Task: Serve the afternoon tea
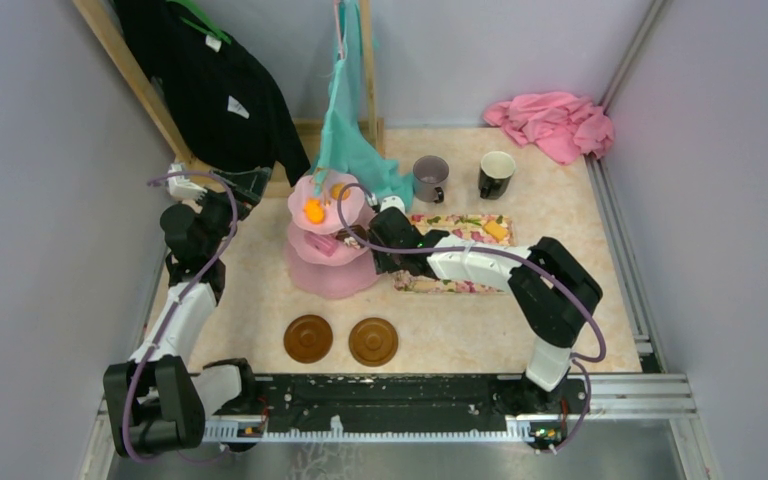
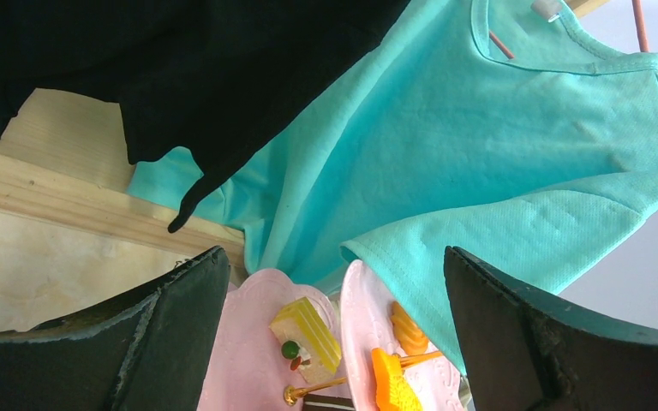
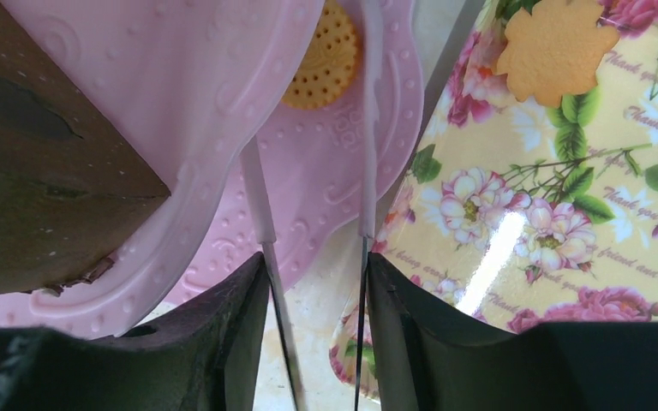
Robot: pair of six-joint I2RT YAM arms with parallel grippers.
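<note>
A pink three-tier stand (image 1: 325, 280) holds small cakes and biscuits. My right gripper holds a pair of tongs, their long pale tips part apart, down inside the lower tier, beside a round biscuit (image 3: 326, 64) and close against the upper tier's edge; a brown cake (image 3: 51, 188) lies above at left. A pair of tongs is clearly between the fingers. The floral tray (image 1: 455, 285) lies right of the stand with an orange biscuit (image 3: 557, 51). My left gripper stands open at the left, facing the stand's top, which carries orange pieces, with nothing between its fingers.
Two mugs (image 1: 430, 178) stand behind the tray. Two brown coasters (image 1: 308, 338) lie at the front. A turquoise cloth (image 1: 355, 110) hangs over the stand's back, beside a black garment (image 1: 220, 100). A pink cloth (image 1: 550, 125) lies back right. The table's front right is clear.
</note>
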